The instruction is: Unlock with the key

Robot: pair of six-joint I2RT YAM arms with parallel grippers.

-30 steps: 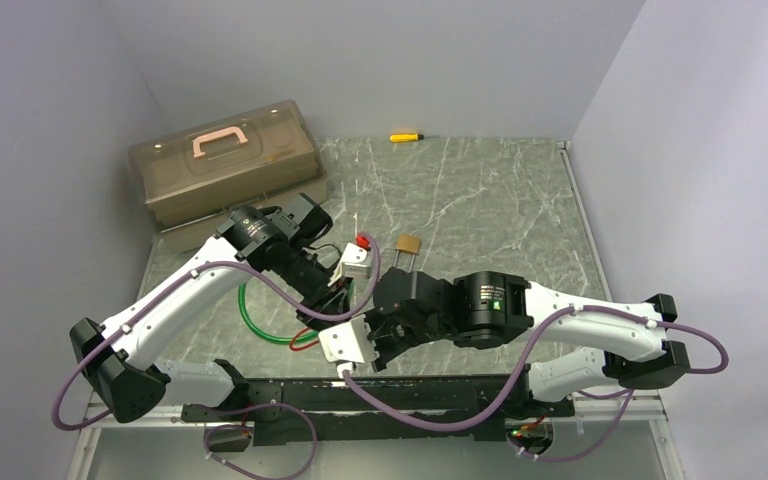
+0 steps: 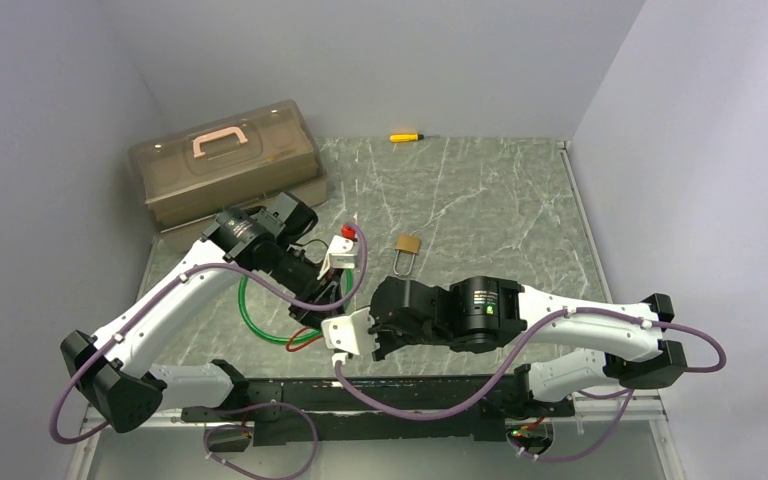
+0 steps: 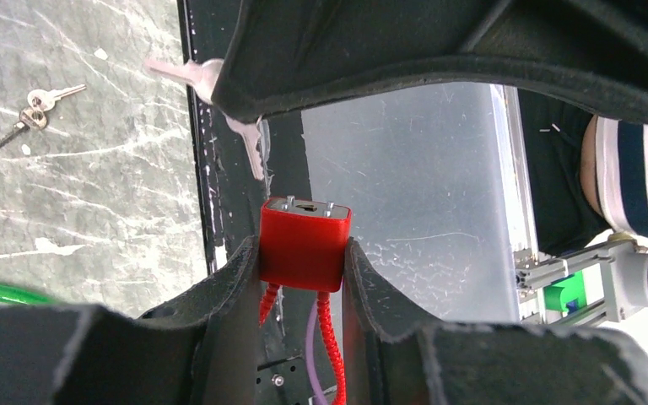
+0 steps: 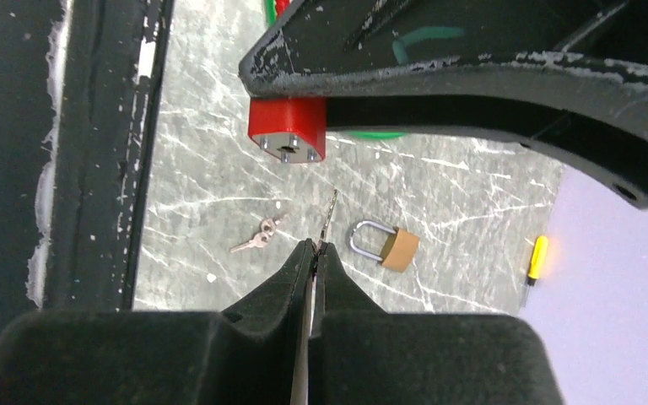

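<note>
My left gripper holds a red lock body (image 3: 302, 243) between its fingers, keyhole face up, red cords hanging below. In the right wrist view this red lock (image 4: 287, 126) shows ahead of and above my right gripper, which is shut on a thin key (image 4: 330, 211) pointing up toward it, apart from it in that view. Loose keys (image 3: 42, 99) lie on the marble surface. A brass padlock (image 4: 401, 250) lies there too, shackle closed or resting in place. In the top view both grippers are largely hidden by the arms near the front middle.
A lidded plastic toolbox (image 2: 230, 170) stands at the back left. A yellow screwdriver (image 2: 406, 137) lies at the back, and a green hose (image 2: 260, 326) lies under the left arm. The back right of the marble surface (image 2: 500, 210) is clear. Grey walls bound the sides.
The left arm's wrist has shifted slightly left in the top view, and the right arm's wrist has moved a little left and down.
</note>
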